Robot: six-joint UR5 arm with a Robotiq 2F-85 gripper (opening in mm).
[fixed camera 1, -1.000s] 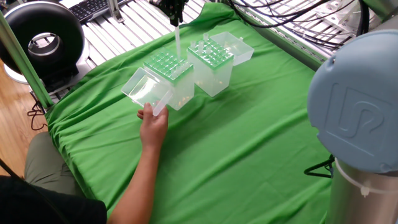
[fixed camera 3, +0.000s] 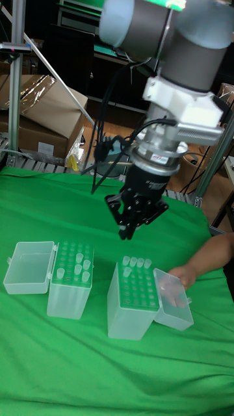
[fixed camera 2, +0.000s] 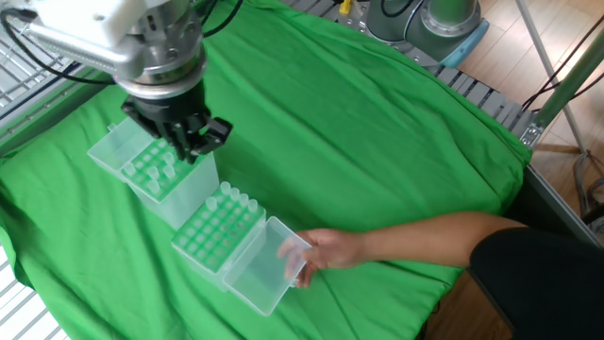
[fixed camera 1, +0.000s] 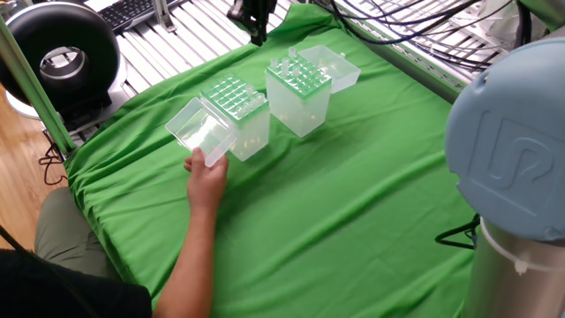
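Note:
My gripper (fixed camera 3: 125, 233) hangs above and behind the two boxes, its black fingers pointing down. No tip shows hanging from it in any view; the fingertips look close together, but the gap is not clear. A clear box with a green rack (fixed camera 2: 219, 231) holds a row of pipette tips (fixed camera 3: 137, 262) along one edge. A person's hand (fixed camera 1: 207, 181) grips its open lid (fixed camera 2: 269, 267). Beside it stands a second clear box (fixed camera 1: 298, 108), with several tips (fixed camera 3: 78, 268) standing scattered in its green rack. Its lid (fixed camera 3: 29, 268) is folded open too.
Green cloth (fixed camera 1: 353, 203) covers the table, with wide free room on the side in front of the boxes. The person's forearm (fixed camera 2: 420, 247) reaches in across it. Cables (fixed camera 1: 415, 35) run along one table edge.
A second ago a tip hung from my gripper over the hand-held box; now it is gone. Since about a second ago, box, lid and hand have shifted slightly left in exterior view 1.

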